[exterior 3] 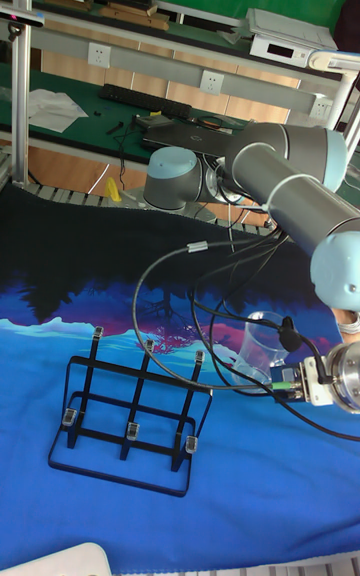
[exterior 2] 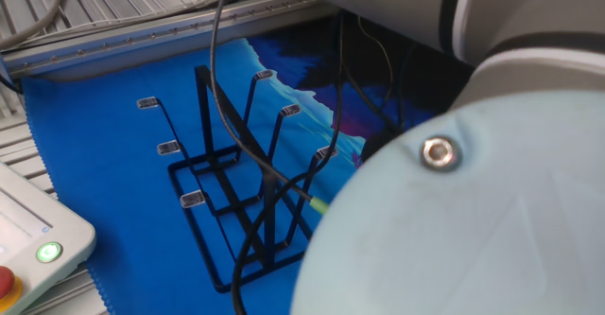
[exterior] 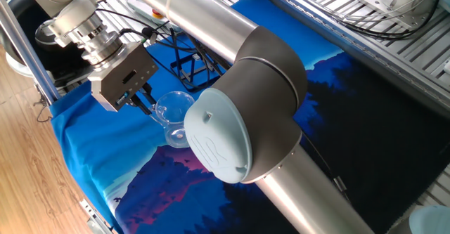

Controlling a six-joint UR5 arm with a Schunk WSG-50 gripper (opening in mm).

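Note:
A clear glass cup with a handle (exterior: 174, 109) is in exterior view 1, left of the robot's elbow, its handle side facing my gripper (exterior: 151, 107). The dark fingers reach to that handle; whether they are closed on it or merely around it is unclear. In exterior view 3 the cup (exterior 3: 259, 343) appears behind cables, with the gripper (exterior 3: 288, 374) close by at the right. A black wire rack with upturned, pale-tipped arms (exterior 2: 269, 178) stands on the blue cloth, apart from the cup. Exterior view 2 shows neither cup nor gripper, as the elbow fills its right side.
The printed cloth (exterior: 176, 209) has free room in front of the cup. Loose cables (exterior 3: 197, 304) hang between arm and rack. A teach pendant with a red button (exterior 2: 33, 249) lies at the left. Metal slats (exterior: 415, 58) border the cloth.

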